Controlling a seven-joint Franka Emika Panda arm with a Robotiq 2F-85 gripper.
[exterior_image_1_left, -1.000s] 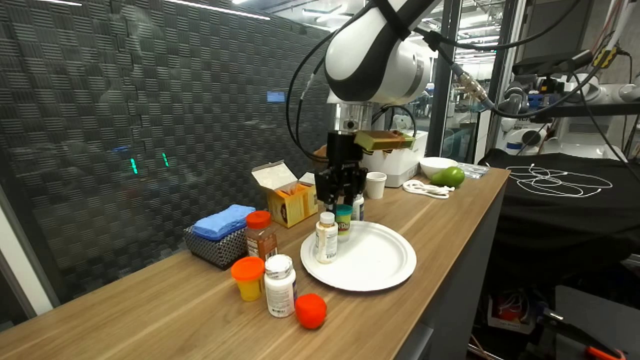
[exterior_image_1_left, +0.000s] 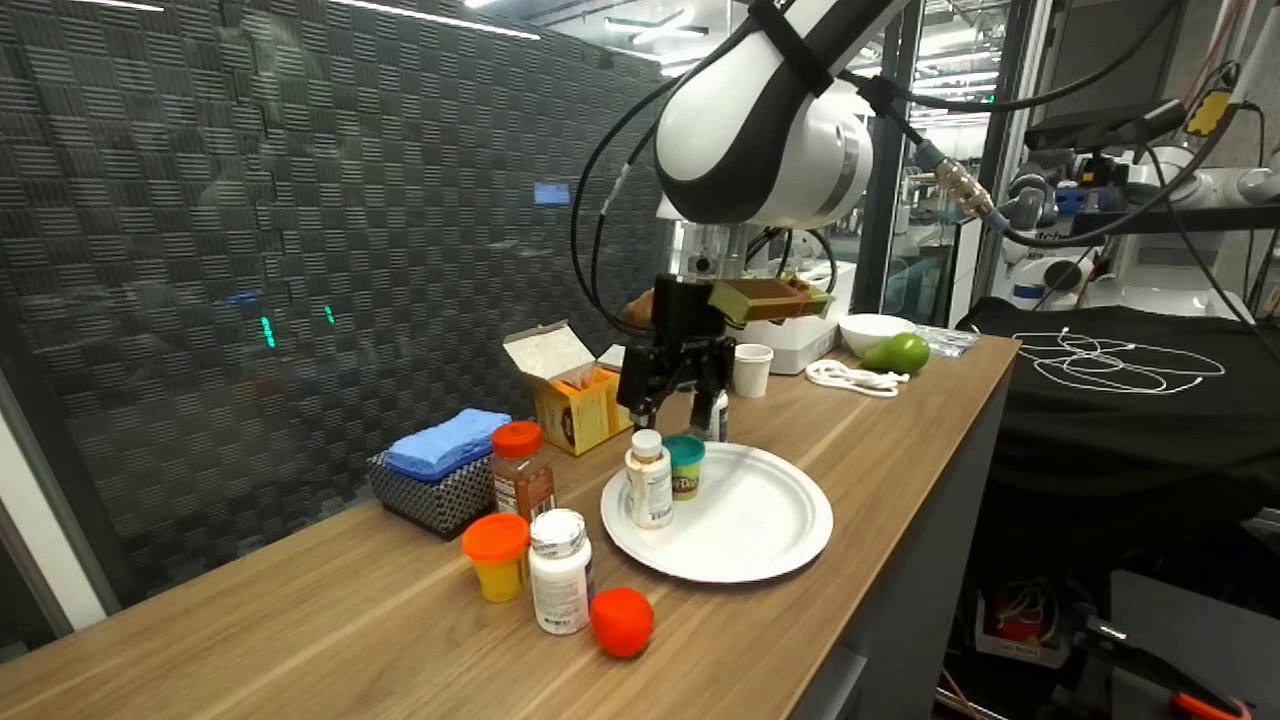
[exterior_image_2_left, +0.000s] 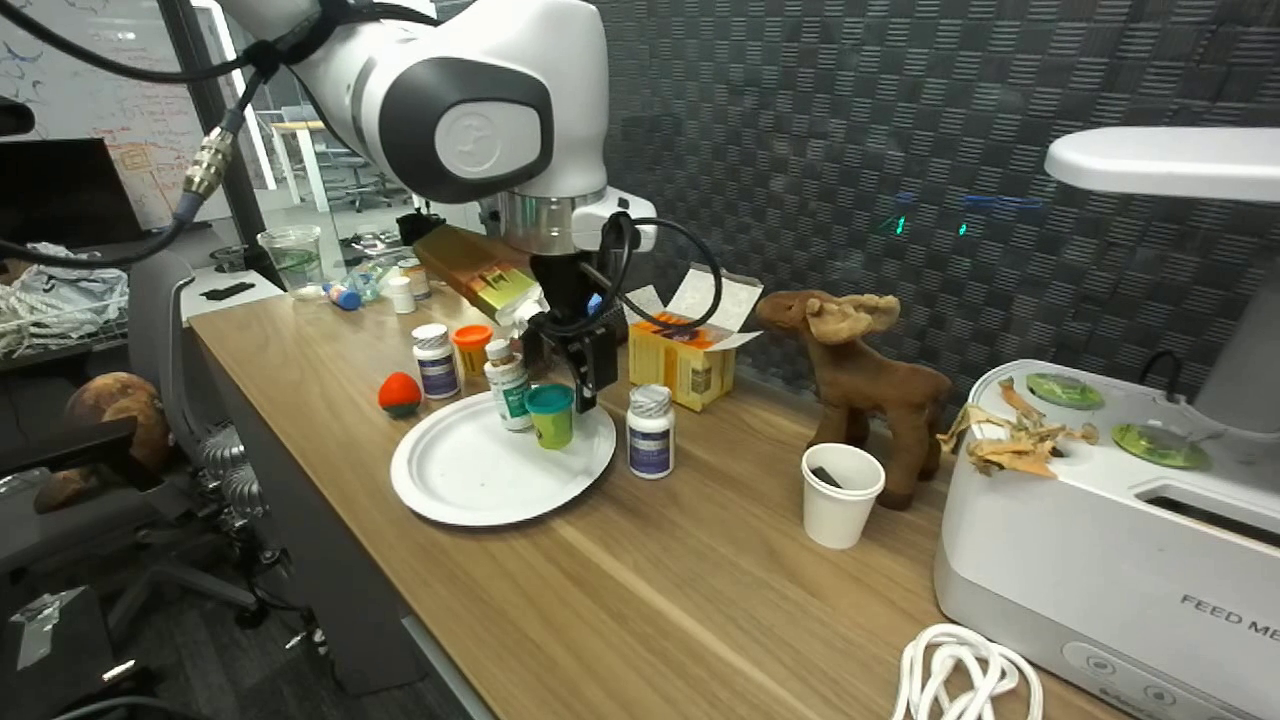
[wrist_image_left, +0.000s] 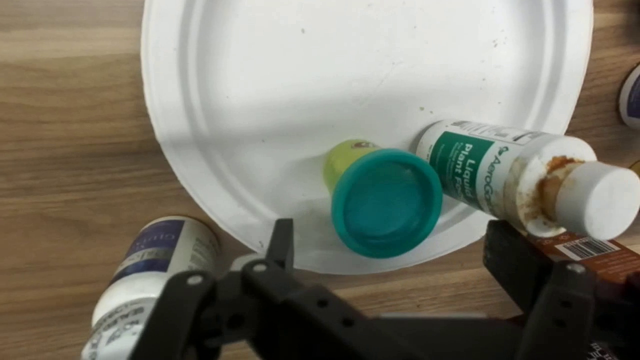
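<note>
A small yellow-green tub with a teal lid (wrist_image_left: 387, 203) rests on the white plate (exterior_image_1_left: 768, 528), near the rim. Touching or very close to it on the plate is a white plant food bottle (wrist_image_left: 474, 171), upright in the exterior views. Just above the tub, my gripper (exterior_image_1_left: 677, 422) is open; in the wrist view its fingers (wrist_image_left: 280, 243) stand wide apart on either side of the lid's near side, with nothing clasped. The right finger is close to the plant food bottle. Off the plate, a purple-labelled bottle (exterior_image_2_left: 650, 434) stands near the left finger.
An orange-lidded tub (exterior_image_1_left: 497, 554), a white bottle (exterior_image_1_left: 561, 574), a red ball (exterior_image_1_left: 621, 622) and a spice jar (exterior_image_1_left: 522, 474) crowd one side of the plate. A yellow box (exterior_image_2_left: 684, 360) stands behind. Most of the plate's front half is bare.
The teal-lidded tub has come down onto the plate from slightly above it. My gripper's fingers have spread and no longer hold it; the arm has come down slightly.
</note>
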